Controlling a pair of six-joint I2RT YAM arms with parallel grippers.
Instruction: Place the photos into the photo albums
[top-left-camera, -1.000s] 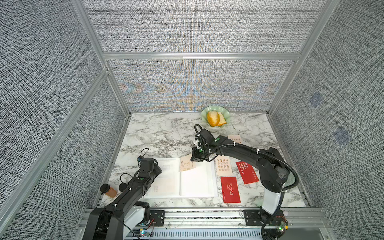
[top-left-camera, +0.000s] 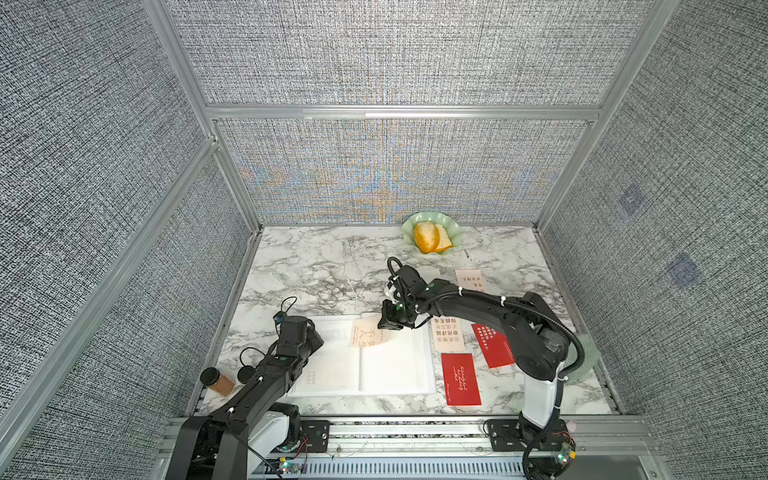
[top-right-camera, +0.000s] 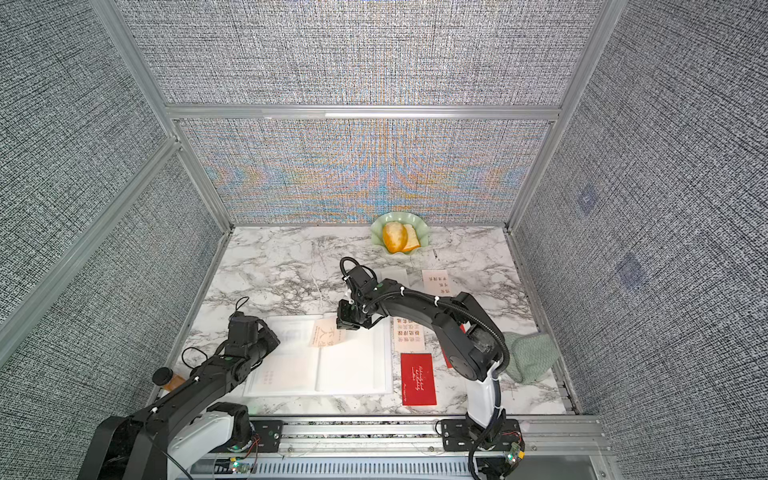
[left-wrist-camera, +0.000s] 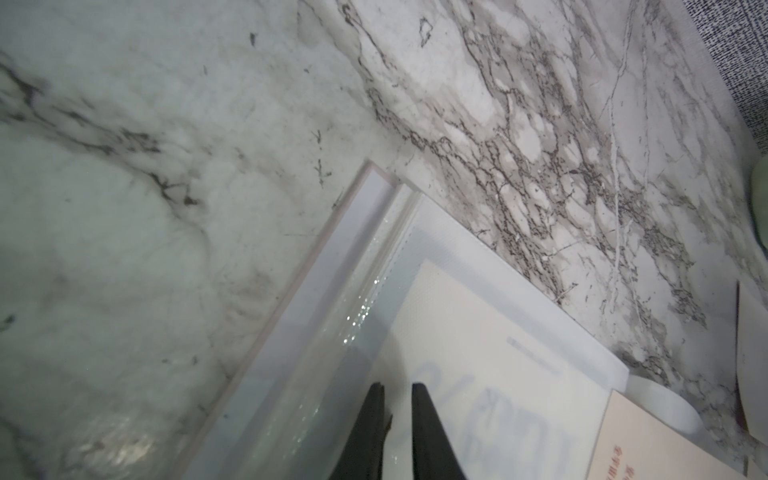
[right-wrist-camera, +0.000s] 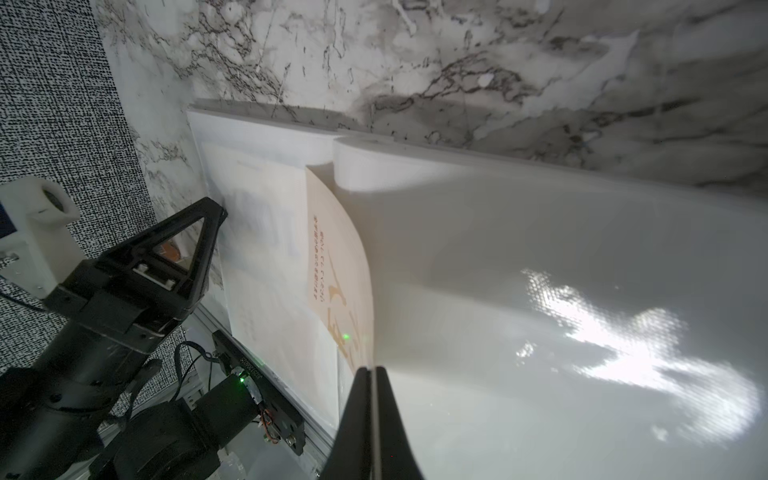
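An open white photo album (top-left-camera: 400, 372) lies at the front centre. My right gripper is shut on a thin beige photo (right-wrist-camera: 336, 272) at the album's spine; in that wrist view the photo curves up from the fingers over the left page. My left gripper hangs low over the album's left page, its fingers slightly apart with nothing visible between them. Right of the album lie beige printed cards (top-left-camera: 448, 336) and red cards (top-left-camera: 461, 380) (top-left-camera: 494, 344).
A green bowl (top-left-camera: 432, 228) with bread stands at the back. A brown jar (top-left-camera: 217, 381) is at the front left. A grey-green cloth (top-right-camera: 532, 356) lies at the right. The back left of the table is clear.
My right gripper has moved a little left and toward the front, and the beige photo with it, onto the spine. The left arm looks still.
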